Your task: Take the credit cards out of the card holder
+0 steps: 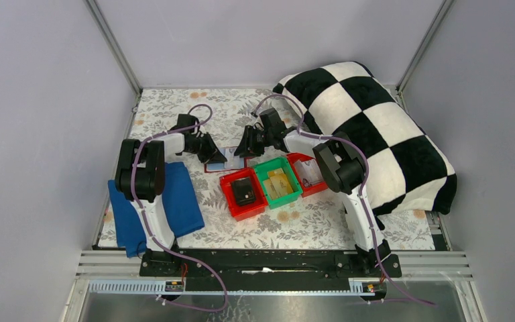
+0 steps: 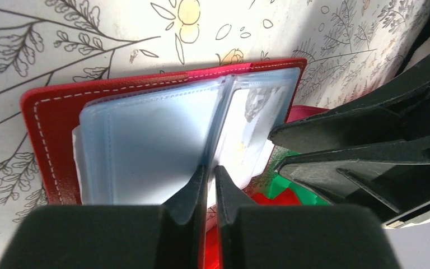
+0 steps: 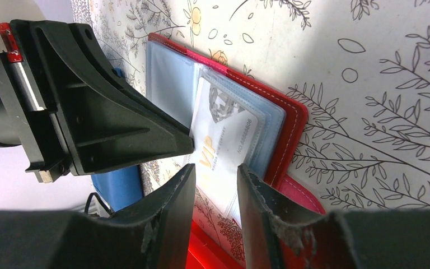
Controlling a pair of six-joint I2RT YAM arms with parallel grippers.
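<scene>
The red card holder (image 2: pixel 53 140) lies spread open on the patterned table, its clear bluish sleeves (image 2: pixel 145 140) facing up. In the right wrist view a white card (image 3: pixel 224 131) with printed numbers sits inside a sleeve on the right-hand half. My left gripper is down at the holder's middle fold; its fingertips are close together, with a narrow pale strip between them, and whether they grip it is unclear. My right gripper stands open over the card's lower part, its fingers apart. The left gripper's finger (image 3: pixel 176 143) covers part of the card's left edge.
Just in front of the holder stand a red bin (image 1: pixel 246 213) with a dark item, a green bin (image 1: pixel 297 195) with yellowish items and another red bin (image 1: pixel 316 188). A blue cloth (image 1: pixel 184 204) lies left, a checkered cushion (image 1: pixel 389 131) right.
</scene>
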